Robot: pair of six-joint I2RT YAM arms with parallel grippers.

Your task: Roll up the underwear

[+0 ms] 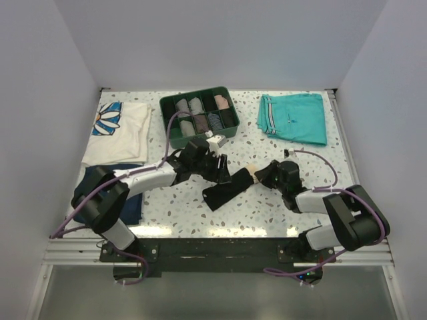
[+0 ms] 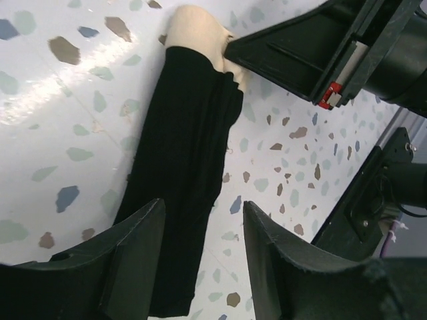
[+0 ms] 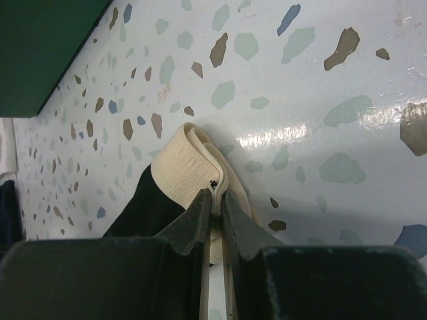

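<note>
The underwear, a folded black strip (image 1: 227, 192) with a cream waistband (image 3: 183, 163) at one end, lies slantwise on the speckled table. My right gripper is shut on the waistband, pinching its edge between the fingertips. Over the black cloth, my left gripper stands open with nothing between its fingers; the strip (image 2: 177, 147) runs beneath it in the left wrist view. From above, the left gripper (image 1: 223, 170) appears close to the strip's upper side. Its lower end is partly behind the left fingers in the left wrist view.
A green divided box (image 1: 175, 140) with several rolled items stands at the back. Folded teal cloth (image 1: 293, 119) lies back right, white cloth (image 1: 130, 130) and navy cloth (image 1: 131, 210) at the left. The front middle of the table (image 1: 180, 223) is clear.
</note>
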